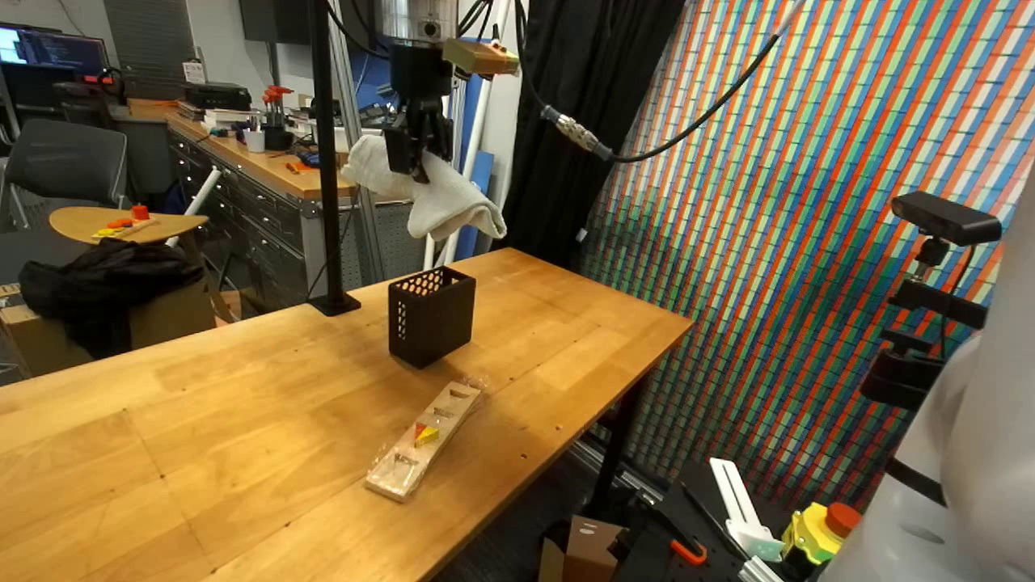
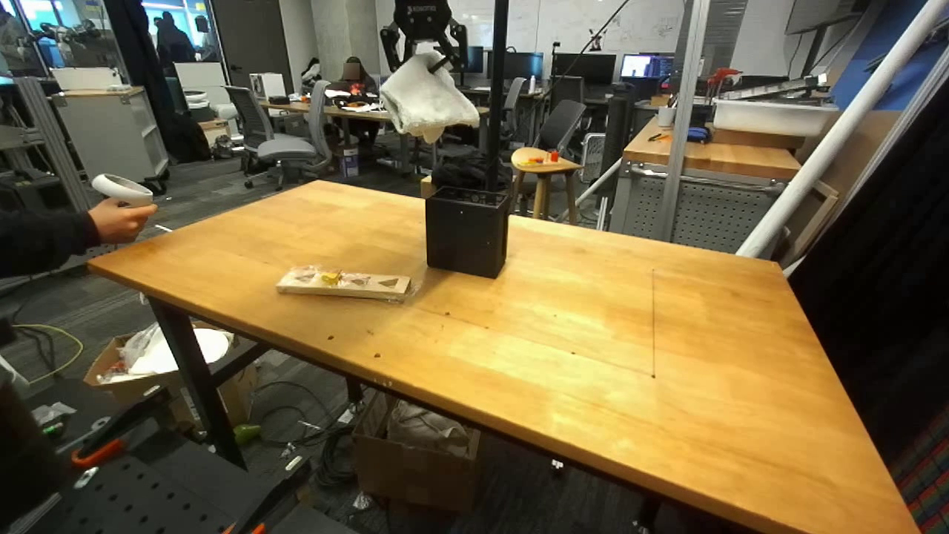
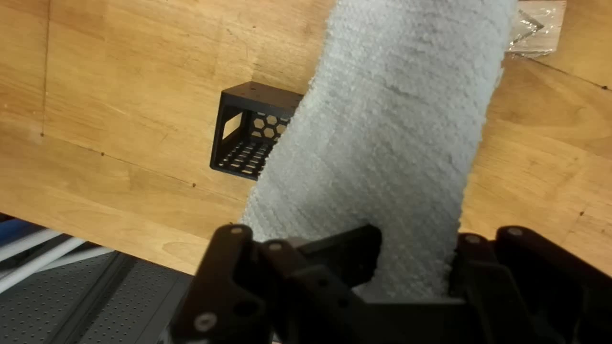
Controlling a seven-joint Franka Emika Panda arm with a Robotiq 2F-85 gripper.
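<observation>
A white cloth (image 1: 443, 197) hangs in the air above the far part of the table, pinched by my gripper (image 1: 419, 175). In exterior view 2 the same cloth (image 2: 425, 98) droops below the gripper (image 2: 431, 61). Seen from the wrist, the cloth (image 3: 396, 132) runs out between the fingers and fills the middle of the view. Below and to one side, a black box (image 1: 432, 318) with an open top and perforated walls stands on the table. Part of the box (image 3: 256, 97) is covered by the cloth in the wrist view.
A wooden strip with triangular cut-outs (image 1: 398, 471), in clear wrapping with a red and yellow piece, lies near the box. A black post (image 1: 331, 194) rises at the table's far edge. Most of the tabletop (image 2: 605, 338) is bare.
</observation>
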